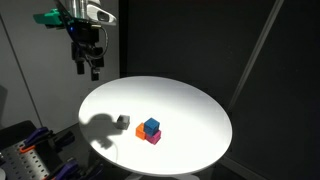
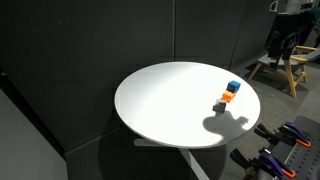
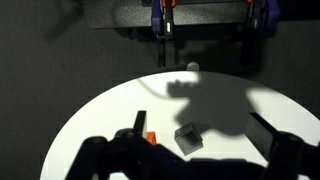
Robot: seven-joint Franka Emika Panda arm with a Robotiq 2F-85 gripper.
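My gripper (image 1: 88, 72) hangs high above the near left edge of the round white table. In the wrist view its two dark fingers stand wide apart on either side, so it is open with nothing between them. Below, a grey block (image 1: 123, 122) lies alone on the table, and it shows between the fingers in the wrist view. To its right a blue block (image 1: 152, 126) rests on top of an orange block (image 1: 141, 131) and a pink block (image 1: 154, 138), which lie side by side. The wrist view shows only part of the orange block (image 3: 151, 137).
The white table (image 2: 165, 100) is bare over its far side. My arm's shadow falls around the grey block. A wooden chair (image 2: 290, 68) stands behind the arm, away from the table. The robot's base frame (image 1: 30, 155) sits at the table's left.
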